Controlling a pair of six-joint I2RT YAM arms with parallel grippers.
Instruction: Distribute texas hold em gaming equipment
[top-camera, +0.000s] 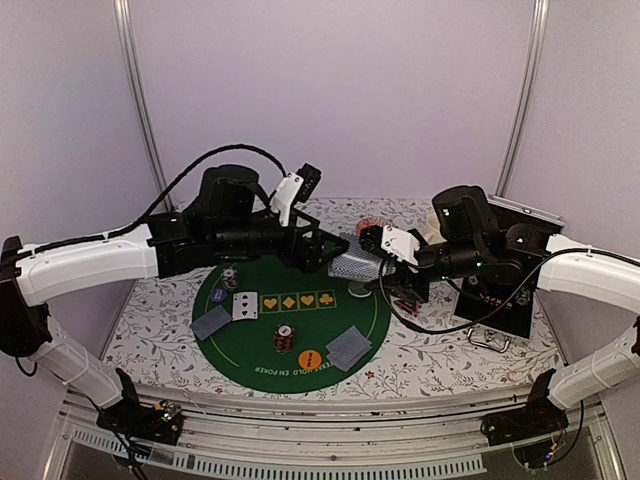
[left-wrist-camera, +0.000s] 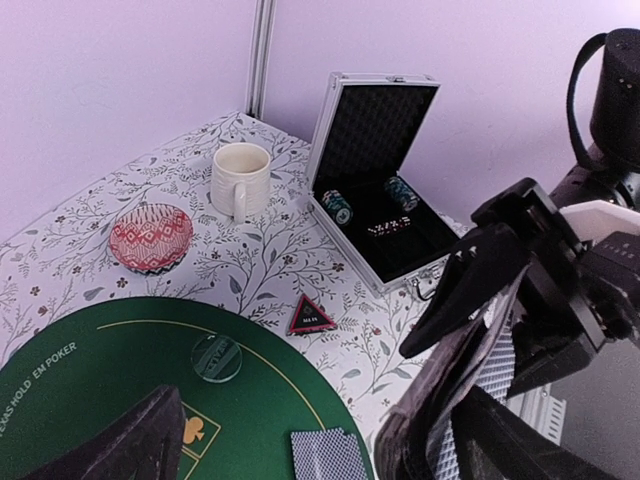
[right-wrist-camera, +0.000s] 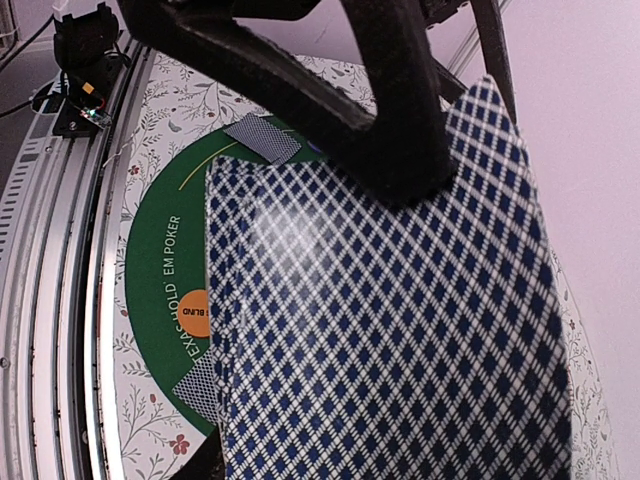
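Note:
A deck of blue-and-white patterned cards (right-wrist-camera: 390, 330) is held up over the table, with my right gripper (top-camera: 383, 262) shut on it. The deck (left-wrist-camera: 405, 450) looks edge-on in the left wrist view, jutting from the right gripper's fingers (left-wrist-camera: 440, 320). My left gripper (top-camera: 336, 252) stands open at the deck's other end. In the right wrist view, one left finger (right-wrist-camera: 410, 165) lies in front of the deck's patterned face. Whether it touches the cards, I cannot tell. Below, on the green poker mat (top-camera: 235, 355), lie card pairs (top-camera: 349, 347) (top-camera: 211, 322).
Chip stacks (top-camera: 284, 338) and face-up cards (top-camera: 245, 306) sit on the mat. Behind it are a red patterned bowl (left-wrist-camera: 151, 238) and a white mug (left-wrist-camera: 240, 178). The open chip case (left-wrist-camera: 375, 145) stands at right, a red triangular marker (left-wrist-camera: 310, 316) before it.

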